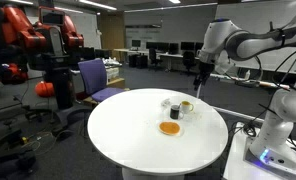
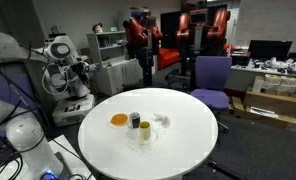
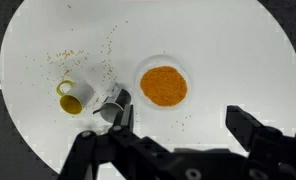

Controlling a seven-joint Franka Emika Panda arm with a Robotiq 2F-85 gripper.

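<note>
My gripper is open high above the round white table, with nothing between its fingers. Below it in the wrist view lies a white plate (image 3: 143,70) holding a heap of orange granules (image 3: 163,86). To the plate's left is a dark grey cup (image 3: 118,97), partly hidden by the left finger. A yellow mug (image 3: 78,97) lies further left, its handle pointing outward. Exterior view 2 shows the grey cup (image 2: 135,120) close to the yellow mug (image 2: 144,131), with the orange heap (image 2: 119,120) on the other side.
Small crumbs (image 3: 109,42) are scattered on the table in the wrist view, above the cup and mug. Much of the white tabletop (image 1: 118,125) is bare. A purple chair (image 1: 93,77) stands behind the table.
</note>
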